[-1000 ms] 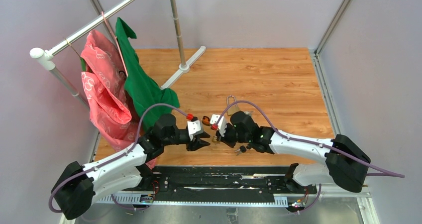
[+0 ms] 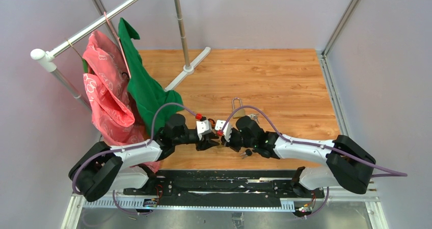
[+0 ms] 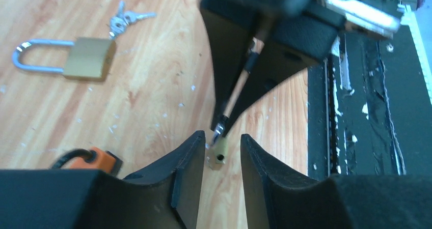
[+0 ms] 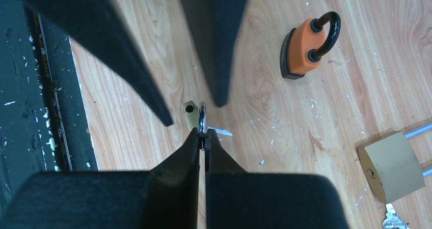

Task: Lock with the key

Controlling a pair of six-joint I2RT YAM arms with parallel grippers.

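A small brass padlock (image 4: 191, 114) with a shiny silver shackle (image 4: 203, 118) is at the tips of my right gripper, which is shut on the thin shackle. In the left wrist view the brass body (image 3: 219, 151) shows below the dark right fingers (image 3: 235, 92). My left gripper comes from the opposite side, part open, its two fingertips on either side of the little padlock; contact cannot be made out. From above, both grippers nearly meet and mostly cover the lock. A black-headed key (image 2: 247, 152) lies just beside the right gripper.
An orange padlock (image 4: 304, 48) with a black shackle stands near the grippers. Farther back lies a larger brass padlock (image 3: 90, 59) with silver keys (image 3: 125, 19) beside it. Pink and green clothes (image 2: 147, 81) hang from a rack at the left. The back right of the table is clear.
My left arm has moved to the right, its fingers closing the distance to the small padlock at the right gripper. The right arm has shifted only slightly.
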